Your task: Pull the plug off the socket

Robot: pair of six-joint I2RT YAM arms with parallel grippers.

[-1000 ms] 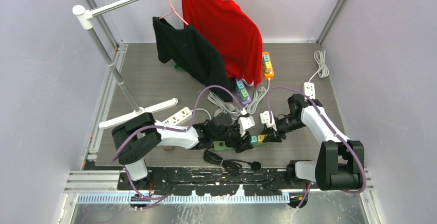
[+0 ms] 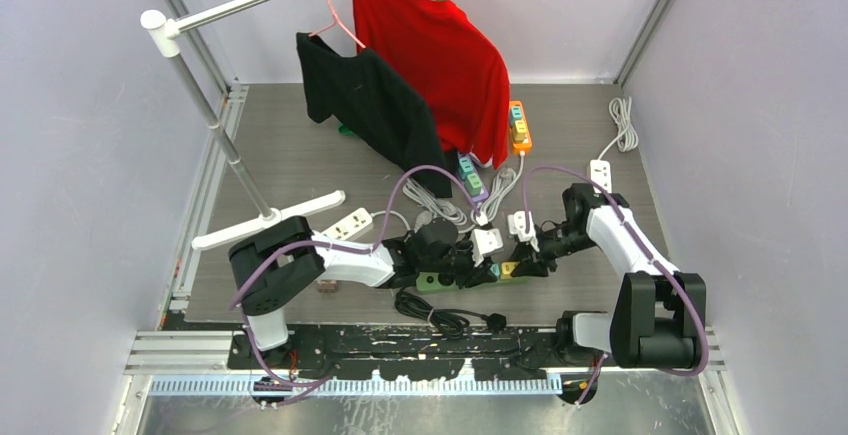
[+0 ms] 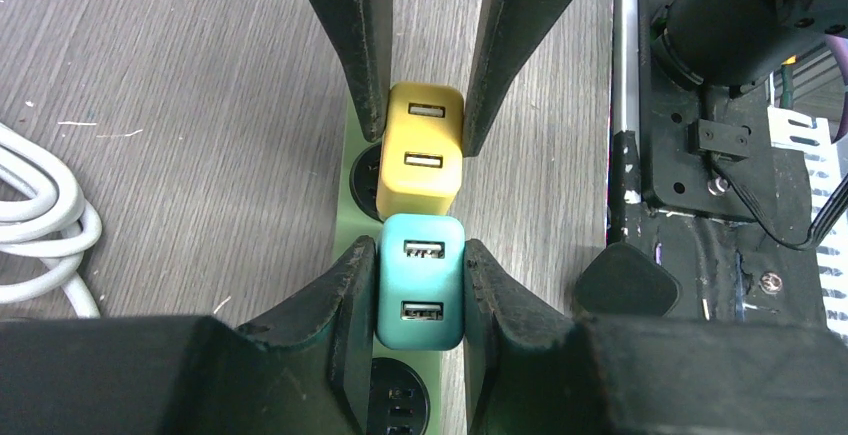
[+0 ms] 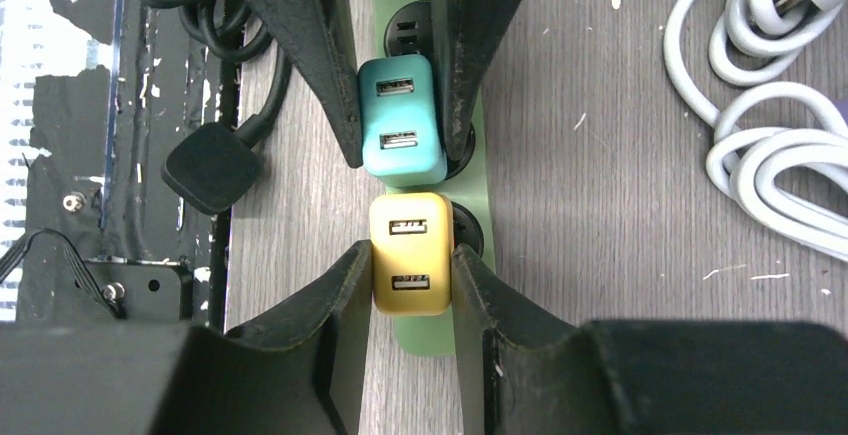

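A teal plug [image 3: 421,280] with two USB ports sits between the fingers of my left gripper, which is shut on it. My right gripper is shut on a yellow plug [image 4: 411,255] of the same shape. The plugs stand close together over the green socket strip [image 4: 425,335]. A black round socket shows beside the yellow plug in the right wrist view; whether its prongs are still inside cannot be told. The teal plug's prongs are hidden too. From above, both grippers [image 2: 493,271] meet near the strip's right end.
A coiled black cable [image 2: 432,313] lies in front of the strip. Behind are white cables [image 2: 437,201], a purple strip [image 2: 472,177] and an orange strip [image 2: 520,127]. A red sweater [image 2: 430,55] and a black garment [image 2: 370,105] hang at the back. Floor right of the strip is bare.
My left gripper has moved right, onto the teal plug, and its fingers now cover more of it. The right gripper has shifted only slightly and stays at the yellow plug.
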